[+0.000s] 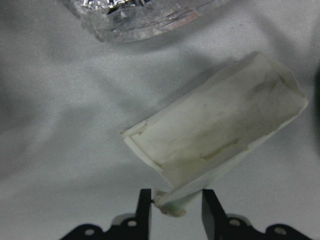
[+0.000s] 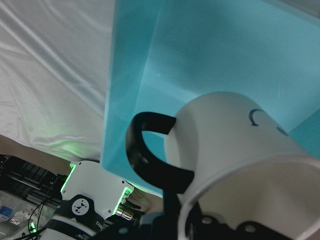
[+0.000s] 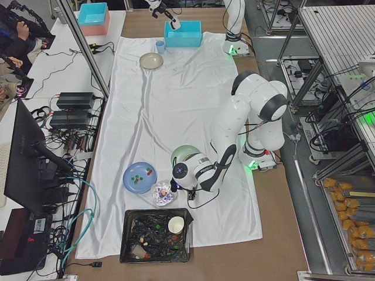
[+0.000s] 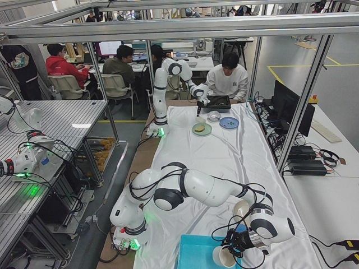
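A folded pale paper wrapper (image 1: pixel 215 120) lies on the white cloth below my left gripper, its near end between the fingertips; whether they grip it I cannot tell. A crumpled foil piece (image 1: pixel 145 17) lies just beyond it, also beside the blue plate (image 3: pixel 133 178) in the camera left view. My right gripper has a white mug (image 2: pixel 240 130) with a black handle at its fingers, tilted over the blue bin (image 2: pixel 125 75); the fingertips are mostly hidden behind the mug.
The green plate (image 4: pixel 206 129) holds a yellowish item. A black tray (image 3: pixel 146 252) with clutter and a white cup stands at the near end. A beige bowl (image 3: pixel 151 61) and blue cup (image 3: pixel 160 48) are at the far end. The middle of the cloth is clear.
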